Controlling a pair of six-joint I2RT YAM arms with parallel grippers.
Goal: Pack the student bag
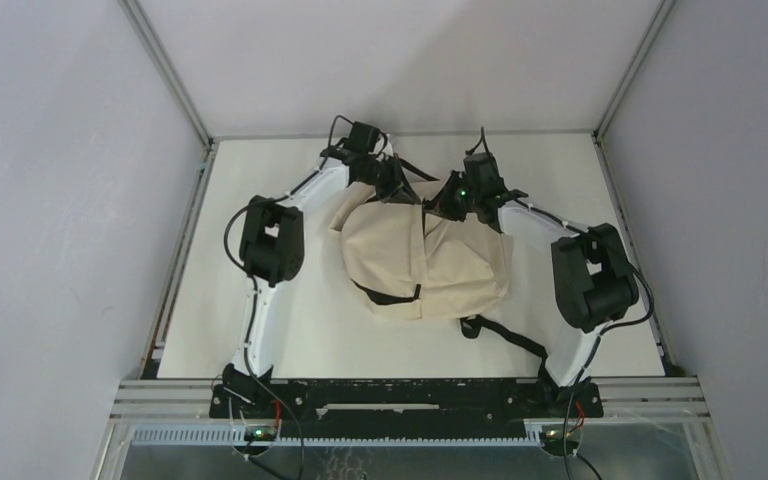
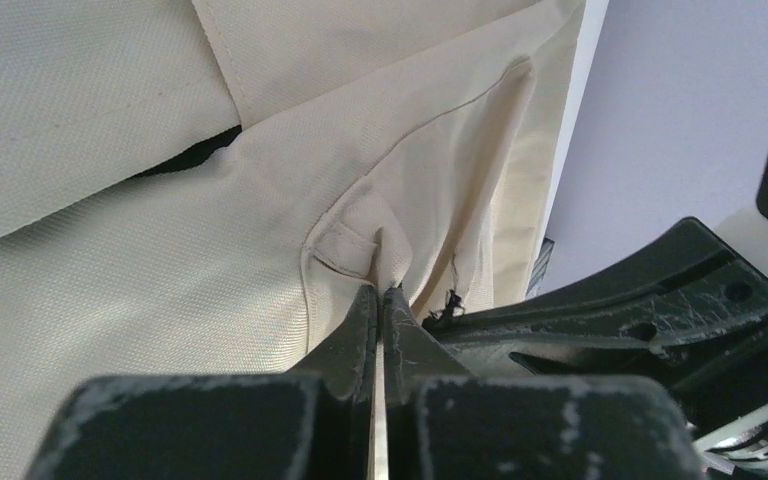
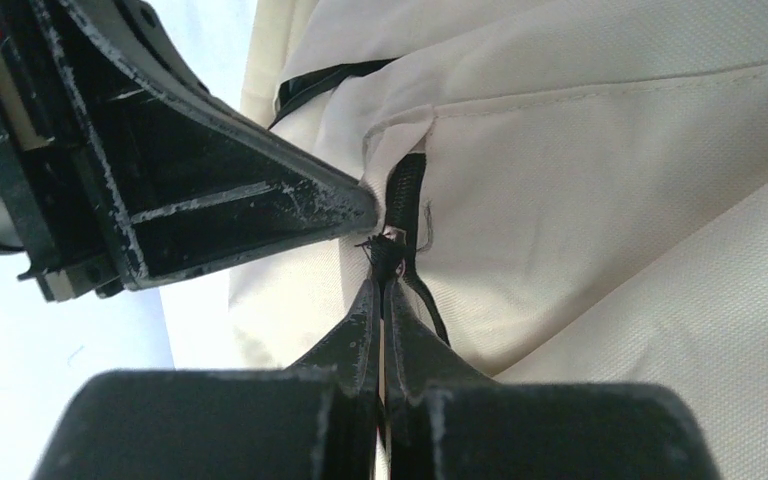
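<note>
A beige fabric bag (image 1: 385,245) lies on the white table, its top end away from the base. At that end my left gripper is shut on a fold of the bag's fabric (image 2: 390,250). Close beside it, my right gripper is shut on a small black zipper pull (image 3: 388,258). The dark zipper (image 3: 406,190) runs into a fabric flap just above this pull. In both wrist views the other gripper's black finger reaches in close to the held spot. The bag's inside is hidden.
A black strap (image 1: 505,333) trails from the bag's near right corner toward the right arm's base. Bare white table (image 1: 250,340) lies left of the bag and along the front. Grey walls close in the sides and back.
</note>
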